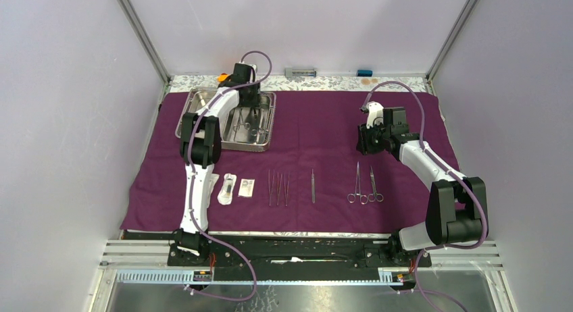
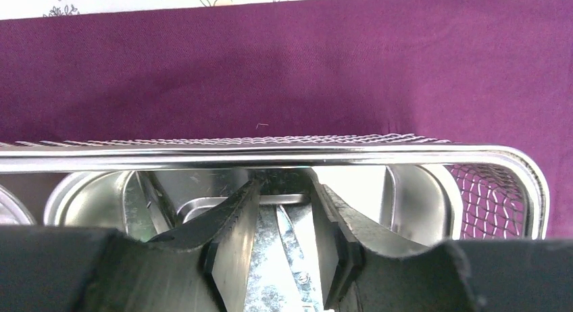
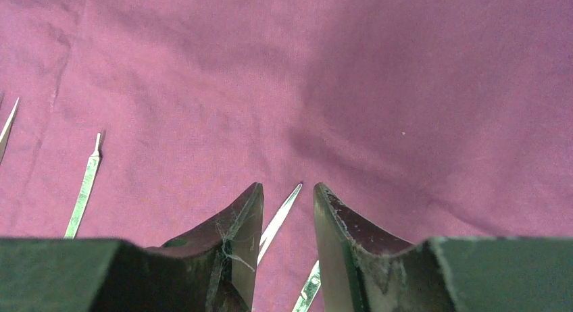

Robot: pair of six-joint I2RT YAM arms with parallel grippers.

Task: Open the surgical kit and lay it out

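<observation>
The metal tray [image 1: 233,142] stands at the back left, with several instruments, including looped scissors [image 1: 238,124], inside it. Over its far right part, my left gripper is open, fingers pointing down. Between and below those fingers, a slim metal instrument [image 2: 292,248] lies on the tray floor, not gripped. My right gripper hovers above the cloth, its fingers apart and nothing held. Beneath it are a pale pointed tip [image 3: 280,221] and a second instrument [image 3: 309,288]. In the top view, long scissors [image 1: 357,184] and shorter scissors [image 1: 374,187] lie there.
Along the front of the purple cloth [image 1: 331,126] lie a wrapped packet [image 1: 228,189], a small packet [image 1: 246,188], several thin tweezers [image 1: 279,189] and a scalpel handle [image 1: 313,187]. Cloth between tray and right arm is bare. The tray's rim [image 2: 270,154] rises near the left fingers.
</observation>
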